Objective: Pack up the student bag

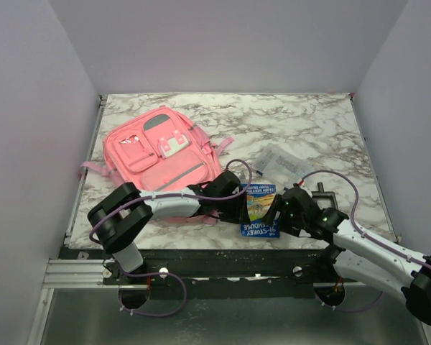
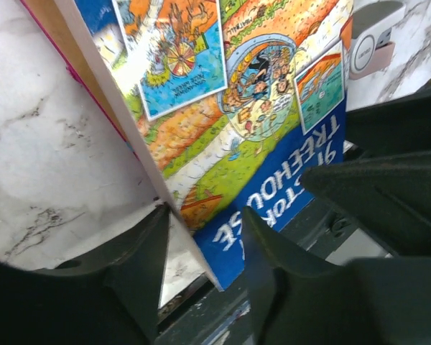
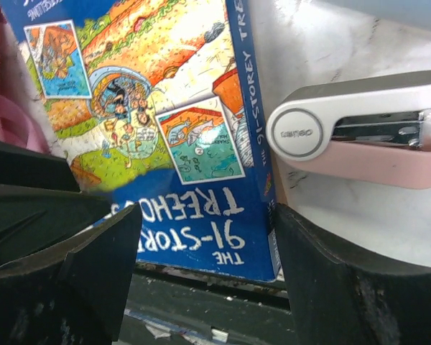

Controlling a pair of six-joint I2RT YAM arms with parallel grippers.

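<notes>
A blue picture book (image 1: 259, 228) lies on the marble table near its front edge, its cover showing in both wrist views. Over its left edge is my left gripper, open, with one fingertip beyond that edge and the other over the cover. From the other side, my right gripper is at the book's front right corner, also open, one finger above the cover and the other beside the spine. Whether any finger touches the book, I cannot tell. The pink school bag (image 1: 161, 147) rests at the back left.
Close to the book's spine lies a grey and pink stapler (image 3: 359, 129). A translucent pouch (image 1: 281, 164) sits behind the book, and a dark object (image 1: 326, 198) is partly hidden by my right arm. The back right of the table is bare.
</notes>
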